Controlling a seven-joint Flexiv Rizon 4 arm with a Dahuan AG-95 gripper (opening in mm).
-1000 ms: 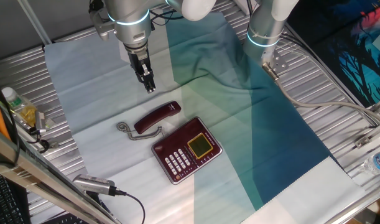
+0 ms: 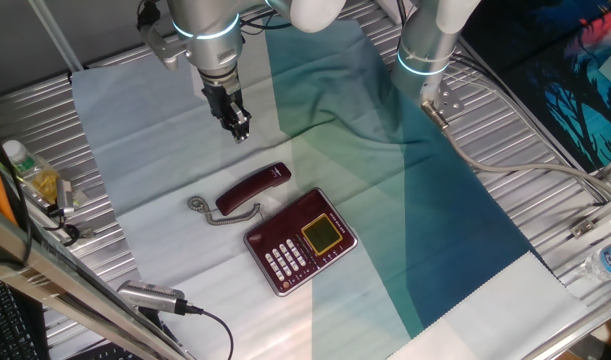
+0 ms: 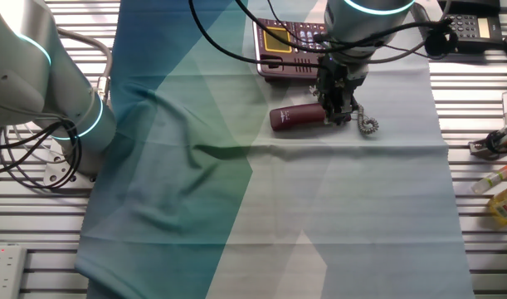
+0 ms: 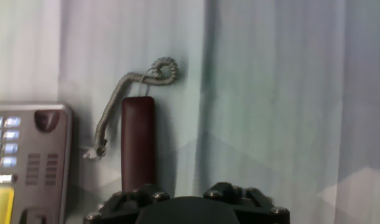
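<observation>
A dark red telephone handset (image 2: 253,188) lies on the cloth beside its dark red phone base (image 2: 277,262), off the cradle. Its grey coiled cord (image 2: 197,206) loops at one end. In exterior view 1 my gripper (image 2: 240,136) hangs above the pale cloth, apart from the handset on the side away from the base. The wrist view has the handset (image 4: 139,140) left of centre, its near end hidden behind a finger. There the gripper shows its fingers apart, with nothing held between them. In exterior view 2 the arm overlaps part of the base and handset.
A grey cylindrical device (image 2: 153,297) with a black cable lies near the cloth's lower left. Bottles (image 2: 33,168) stand beyond its left edge. The base of my arm (image 2: 425,55) rises at the upper right. The cloth (image 2: 370,200) is wrinkled but clear of objects there.
In exterior view 1 the gripper's fingertips have shifted slightly up and look turned or spread wider than before. The phone, handset and cord stay where they were.
</observation>
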